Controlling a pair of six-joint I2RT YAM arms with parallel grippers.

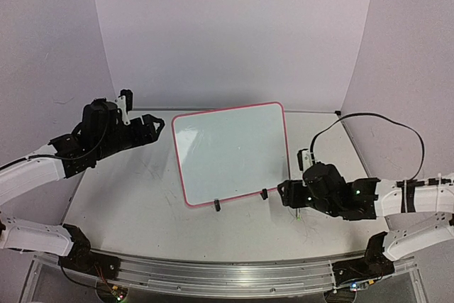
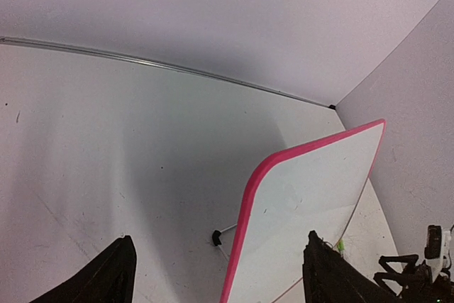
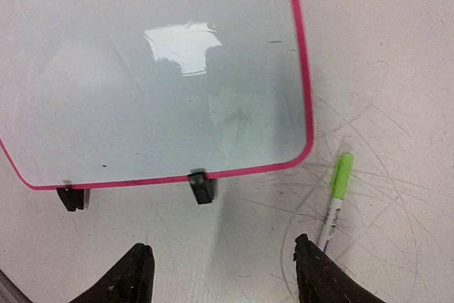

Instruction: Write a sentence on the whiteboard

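The blank whiteboard point(image 1: 230, 150) with a red-pink border stands tilted at the middle of the table; two black feet point(image 1: 218, 205) show at its lower edge. A white marker with a green cap point(image 3: 342, 175) lies on the table right of the board's lower right corner. Its lower end is hidden behind a right gripper finger point(image 3: 319, 274). My right gripper is open and empty, over the table just in front of the board's lower right part. Left of the board, my left gripper point(image 1: 159, 125) is also open and empty, apart from the board.
Bare table point(image 1: 128, 211) lies to the left and in front of the board. A metal rail point(image 1: 227, 274) runs along the front edge. Grey walls point(image 1: 234, 33) close off the back and sides. A black cable point(image 1: 386, 118) loops above the right arm.
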